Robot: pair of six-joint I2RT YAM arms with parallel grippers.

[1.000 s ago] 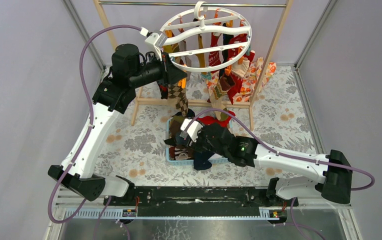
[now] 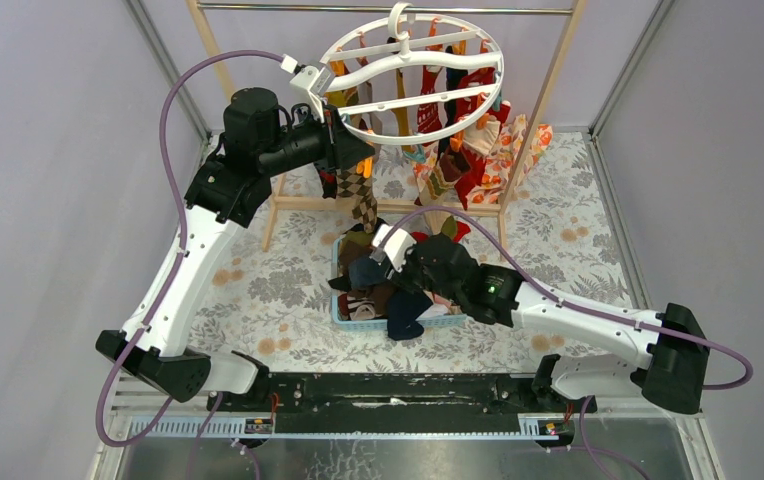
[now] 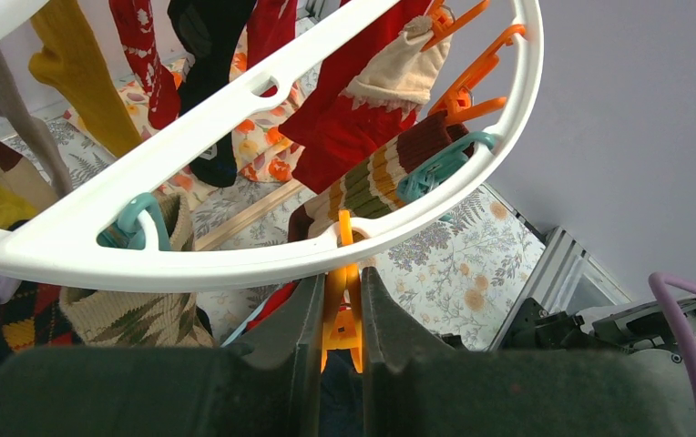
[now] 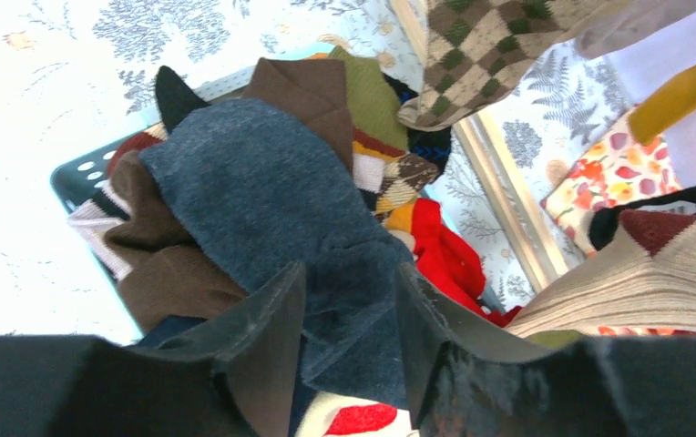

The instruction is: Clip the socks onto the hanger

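The white round hanger (image 2: 418,62) hangs from the rack with several socks clipped on it. My left gripper is shut on an orange clip (image 3: 342,332) at the hanger's rim. Below stands a light blue basket (image 2: 361,323) heaped with socks. My right gripper is over this heap, its fingers (image 4: 276,319) apart. A dark blue sock (image 4: 262,173) lies across the pile below these fingers. Whether the fingertips touch the cloth, I cannot tell.
A checkered sock (image 4: 486,59) and a striped beige sock (image 4: 640,278) hang close to the basket's far side. The rack's wooden bar (image 2: 303,203) runs behind the basket. Patterned floor (image 2: 288,290) lies free to the left.
My right gripper has shifted slightly to the right and toward the rack over the basket. The left arm and the hanger look unchanged.
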